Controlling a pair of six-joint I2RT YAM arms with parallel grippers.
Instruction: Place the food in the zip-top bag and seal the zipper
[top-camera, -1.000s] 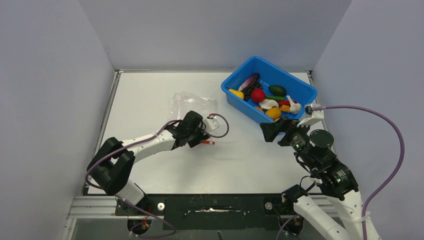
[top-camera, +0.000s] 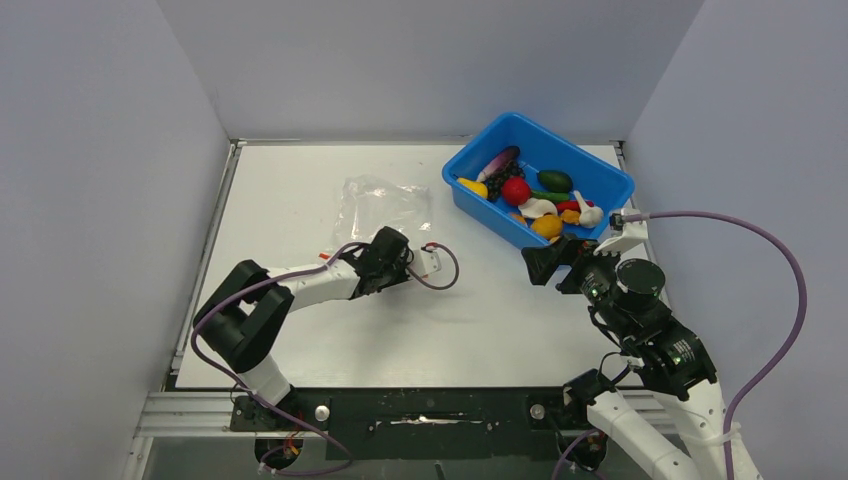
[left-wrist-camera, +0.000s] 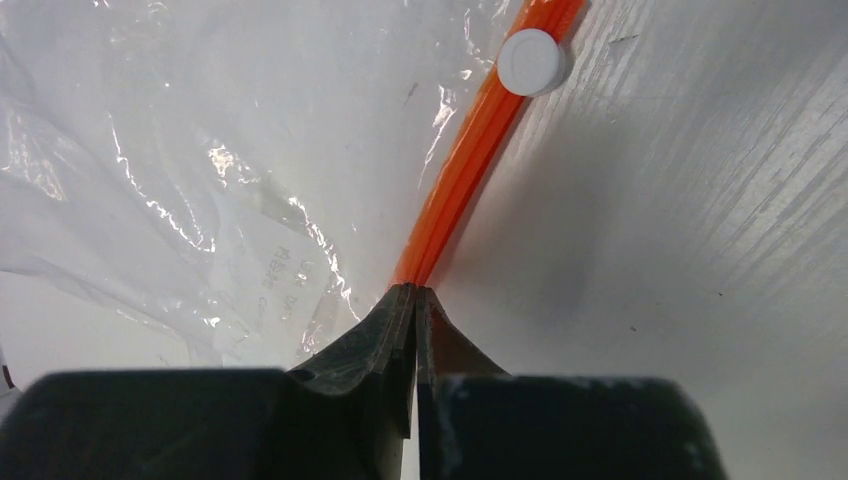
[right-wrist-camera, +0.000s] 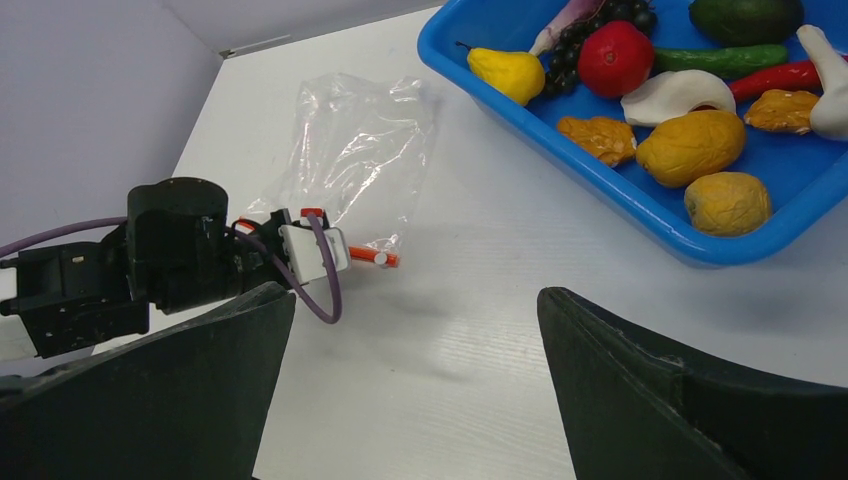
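Note:
The clear zip top bag (top-camera: 375, 208) lies flat and empty-looking on the table. Along its near edge runs an orange zipper strip (left-wrist-camera: 470, 150) with a white slider (left-wrist-camera: 530, 62) near one end. My left gripper is shut at the strip's other visible end; whether its tips pinch any film cannot be told. In the top view that arm covers much of the strip. My right gripper hangs open and empty beside the blue bin. The food, including a red tomato (right-wrist-camera: 614, 57) and a yellow pear (right-wrist-camera: 507, 74), rests in that bin.
The blue bin (top-camera: 480, 222) stands at the back right, its walls raised above the table. White table (top-camera: 480, 330) is clear in front of the bin and at the near side. Grey walls enclose the back and sides.
The left arm has lowered its gripper toward the table. The bag has shifted a little left, and its orange strip now shows left of the gripper. My right arm is still.

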